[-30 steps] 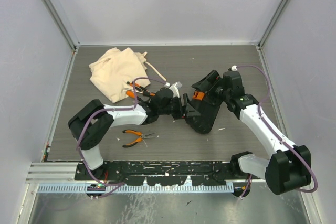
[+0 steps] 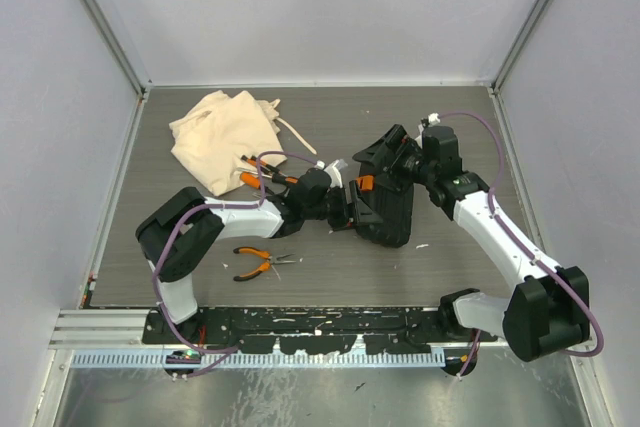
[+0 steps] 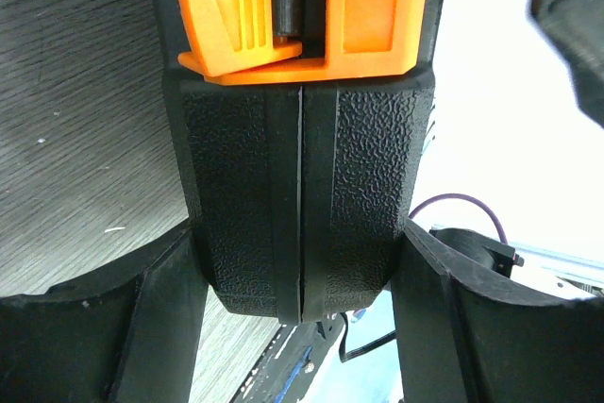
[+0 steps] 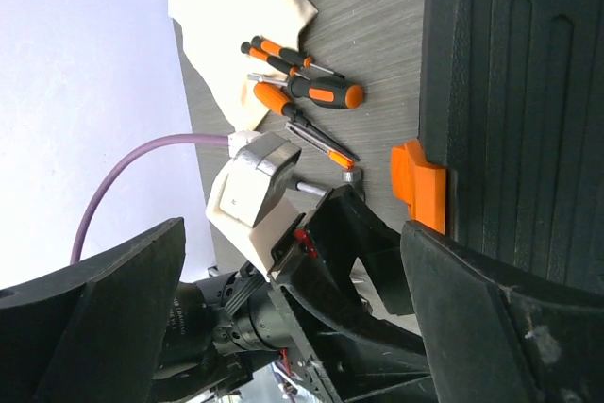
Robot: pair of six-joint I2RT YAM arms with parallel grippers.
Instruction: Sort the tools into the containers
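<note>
A black tool case point(image 2: 397, 215) with orange latches lies right of the table's middle. My left gripper point(image 2: 362, 208) is shut on the case's near left end; in the left wrist view the black case point(image 3: 250, 176) fills the space between both fingers, an orange latch point(image 3: 379, 7) above them. Over the case's far left side my right gripper point(image 2: 381, 152) stands open. In the right wrist view the case's ribbed face point(image 4: 519, 110) and the same orange latch point(image 4: 427, 191) appear, with the left arm's gripper close by. Orange-black screwdrivers point(image 4: 326, 92) lie left of the case.
Orange-handled pliers point(image 2: 262, 265) rest near the front left. A cream cloth bag point(image 2: 225, 137) with a drawstring lies at the back left, beside the screwdrivers. Bare table shows at the back and right.
The case has turned, its far end swinging left, so it now points more straight back. My right gripper has shifted left with it. The left gripper stays almost in place.
</note>
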